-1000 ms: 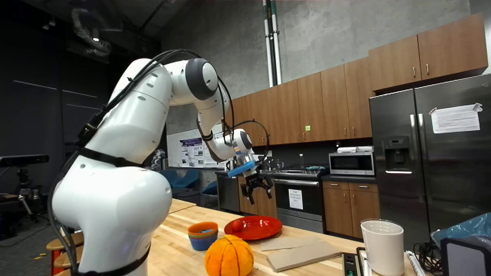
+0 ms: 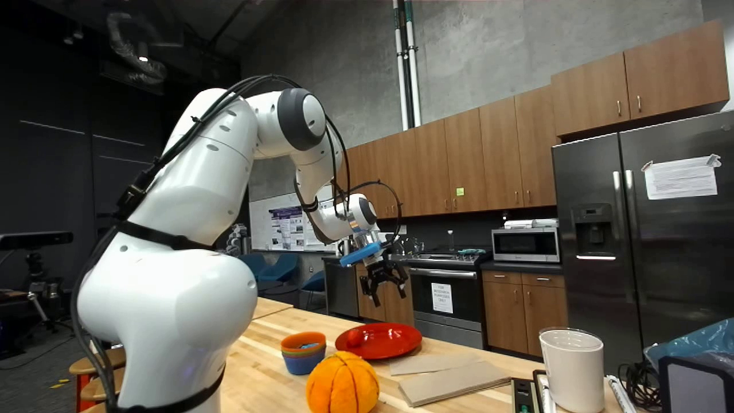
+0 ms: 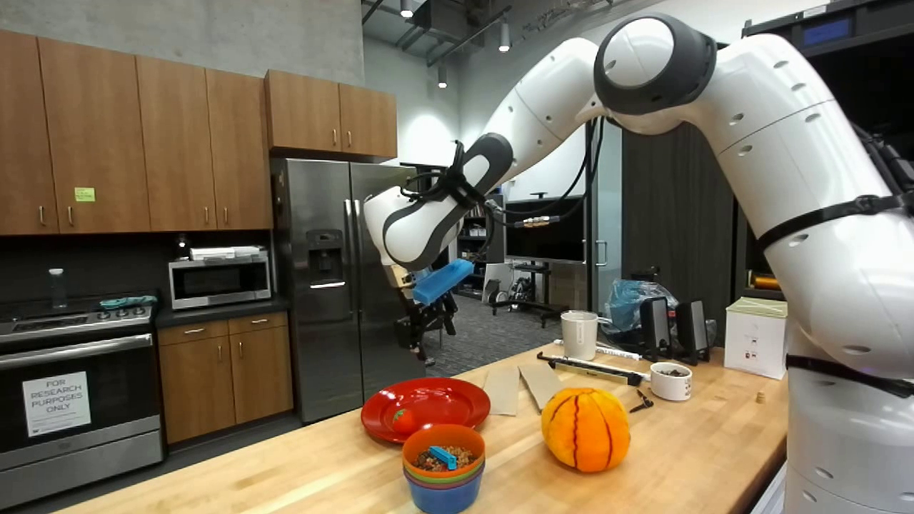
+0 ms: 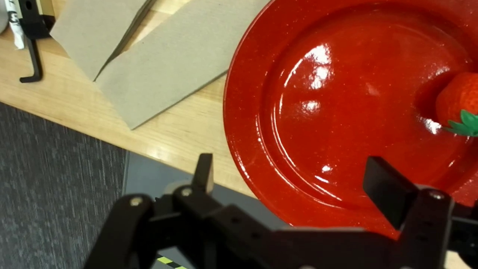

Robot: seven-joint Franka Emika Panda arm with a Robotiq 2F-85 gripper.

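Note:
My gripper is open above the table's far edge, its dark fingers wide apart with nothing between them. Below it in the wrist view lies a red plate (image 4: 358, 103), and a toy strawberry (image 4: 459, 101) with green leaves rests in it at the right. Exterior view 2 shows the strawberry (image 3: 403, 420) on the near-left part of the plate (image 3: 467, 398). Beside the plate stand stacked bowls (image 3: 447, 492), orange on top and blue at the bottom, holding brown bits and a blue piece (image 3: 443, 457). An orange plush pumpkin (image 3: 586, 430) sits to their right.
Flat grey-brown boards (image 2: 454, 382) lie beside the plate. A white mug (image 2: 572, 368), a small white cup (image 3: 670, 382), dark tools and speakers (image 3: 690, 330) crowd the other end. Bare wood (image 3: 283, 475) shows left of the bowls.

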